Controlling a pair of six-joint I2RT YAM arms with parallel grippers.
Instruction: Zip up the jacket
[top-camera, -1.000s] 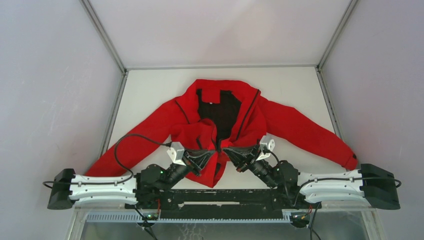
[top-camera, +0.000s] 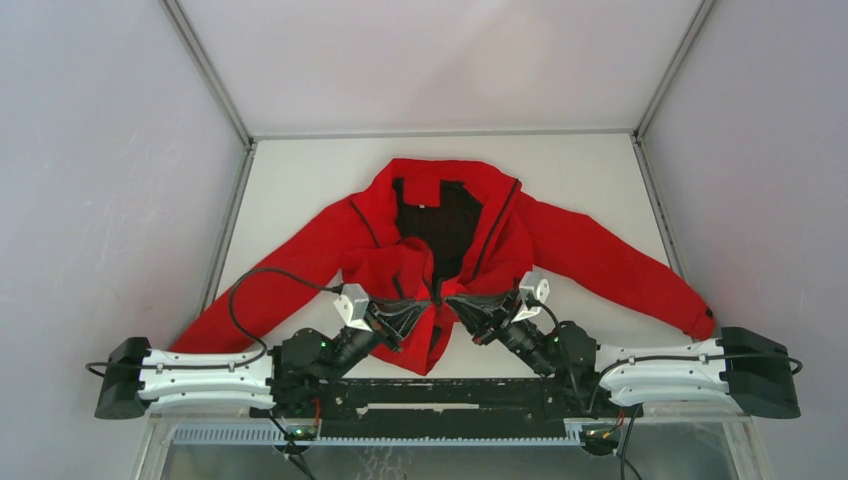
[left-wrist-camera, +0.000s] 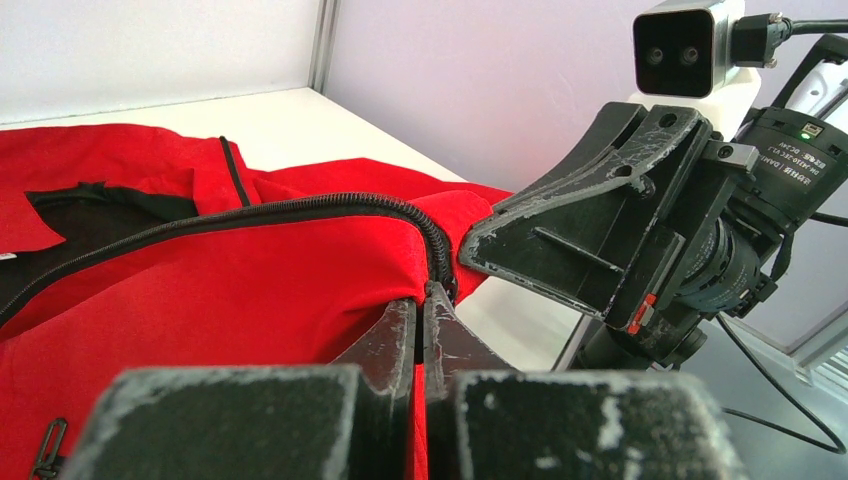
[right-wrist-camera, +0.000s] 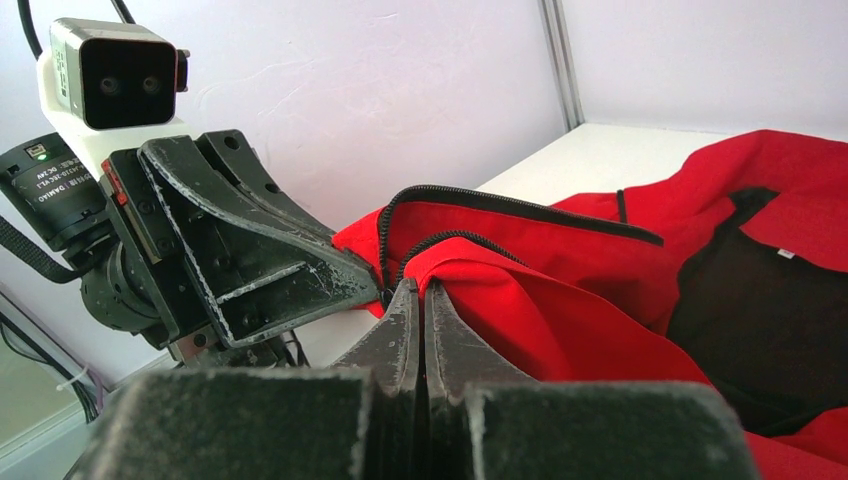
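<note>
The red jacket (top-camera: 390, 205) lies spread with its front open, dark lining (top-camera: 440, 225) showing. At its lower front my left gripper (top-camera: 431, 302) and right gripper (top-camera: 449, 299) meet almost tip to tip. In the left wrist view, the left fingers (left-wrist-camera: 385, 345) are shut on the black zipper edge (left-wrist-camera: 330, 203) of a raised red panel. In the right wrist view, the right fingers (right-wrist-camera: 455, 340) close on a fold of red cloth (right-wrist-camera: 470, 270), its zipper teeth (right-wrist-camera: 455, 238) curving just behind. The slider and the zipper's lower ends are hidden at the tips.
Both sleeves stretch outward, the left sleeve (top-camera: 255, 300) and the right sleeve (top-camera: 620, 260). White table (top-camera: 300, 185) is bare above them. A small dark pocket zipper pull (left-wrist-camera: 48, 450) shows on the left panel. Walls close in the sides and back.
</note>
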